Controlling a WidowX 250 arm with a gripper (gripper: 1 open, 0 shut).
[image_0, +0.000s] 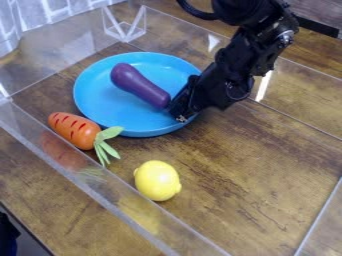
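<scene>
A purple eggplant (139, 84) lies on a blue plate (96, 98), angled from upper left to lower right. My black gripper (187, 106) is low at the plate's right side, by the eggplant's right end. Its fingers are dark and partly hidden, so I cannot tell whether they are open, shut or touching the eggplant.
An orange carrot (75, 130) with green leaves lies just below left of the plate. A yellow lemon (156, 180) sits toward the front. The wooden table (261, 175) is clear on the right, inside transparent walls.
</scene>
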